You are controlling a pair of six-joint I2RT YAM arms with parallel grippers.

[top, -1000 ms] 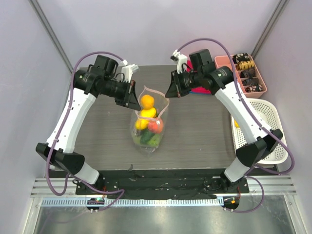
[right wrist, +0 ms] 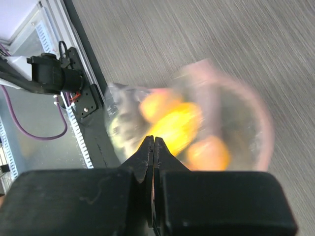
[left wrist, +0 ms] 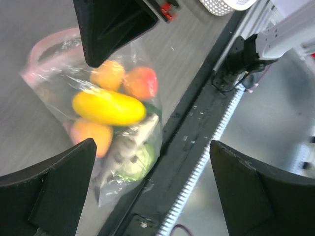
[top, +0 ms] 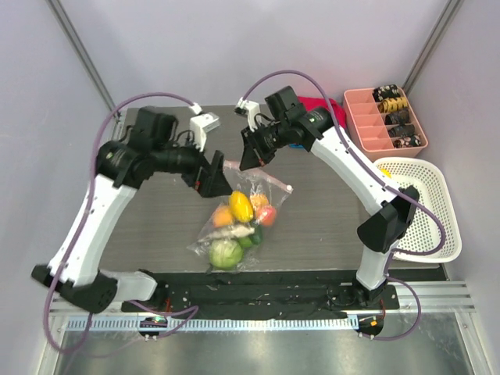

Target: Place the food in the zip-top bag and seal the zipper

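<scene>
The clear zip top bag [top: 226, 246] lies on the table, holding yellow food [top: 241, 205], orange and red pieces [top: 265, 216] and a green round piece [top: 226, 254]. Its pink-edged top points toward the back. My left gripper [top: 211, 181] is open above the bag's upper left, its dark fingers wide apart in the left wrist view. My right gripper [top: 251, 156] is shut, nothing visible between its fingertips, just over the bag's top [left wrist: 39, 69]. The right wrist view of the bag is blurred.
A white basket [top: 426, 226] with a yellow item is at the right; a pink divided box [top: 363, 117] and a red item [top: 316, 105] stand behind. Bare table lies left and right of the bag.
The bag has gone from upright to lying toward the front edge. My left gripper has opened and moved up and toward the front; my right gripper has moved left over the bag's top.
</scene>
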